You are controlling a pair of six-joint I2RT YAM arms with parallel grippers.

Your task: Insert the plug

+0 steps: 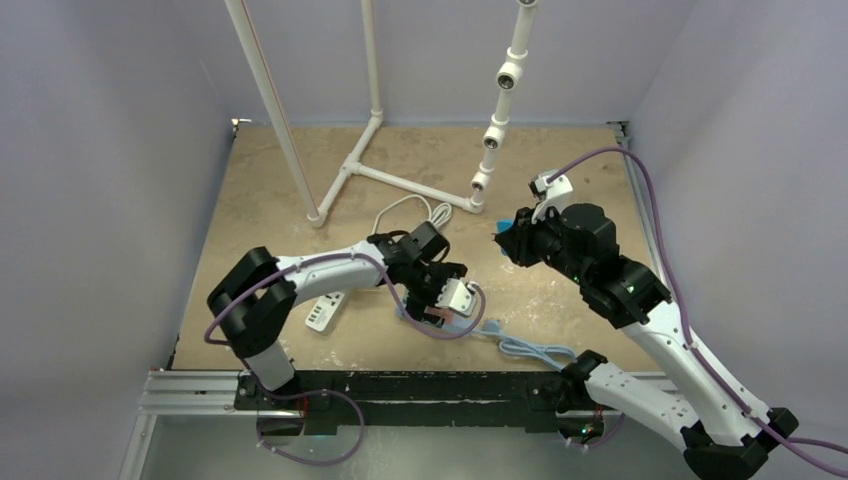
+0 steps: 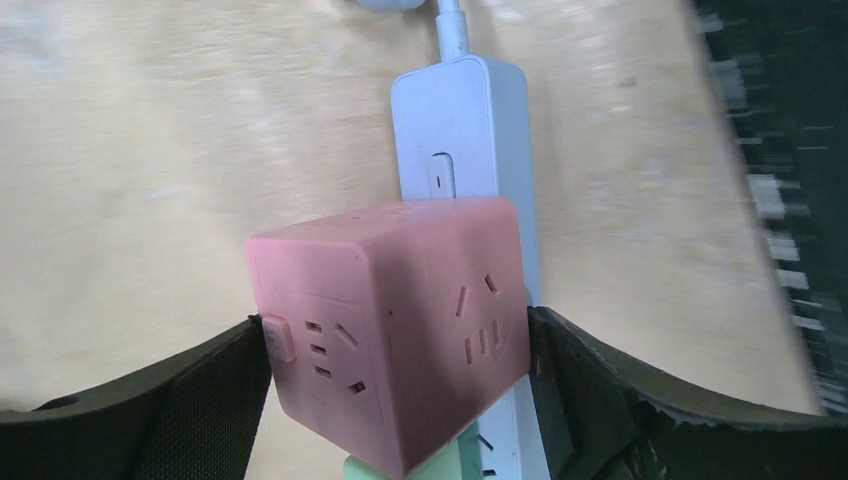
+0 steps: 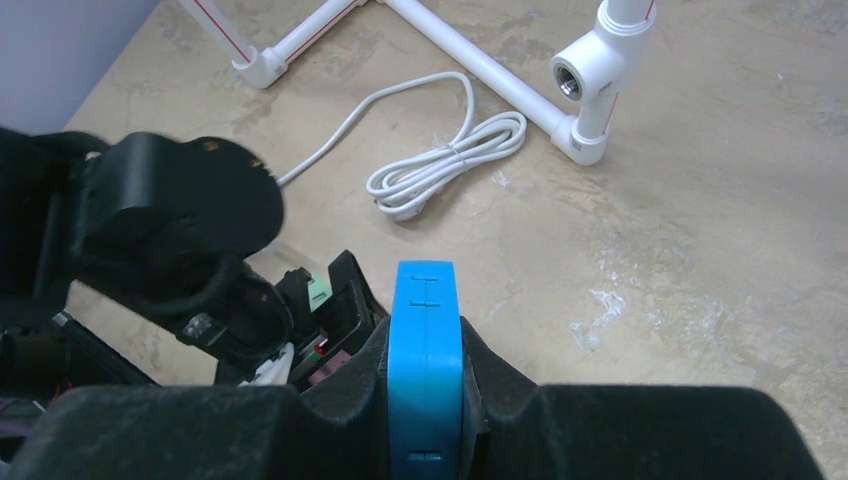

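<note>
My left gripper has its fingers around a pink cube socket point(image 2: 390, 280) that sits over a light blue power strip point(image 2: 462, 125); whether they grip it is unclear. A green piece point(image 2: 430, 468) shows beneath. My right gripper holds a bright blue block point(image 3: 425, 330) between its fingers, above the board at the right in the top view point(image 1: 505, 226).
A white power strip point(image 1: 323, 313) lies at the left, a coiled white cable point(image 3: 430, 175) behind. White pipe framing point(image 1: 410, 185) stands at the back. A coiled light blue cable point(image 1: 530, 348) lies at the front right. The right-middle board is clear.
</note>
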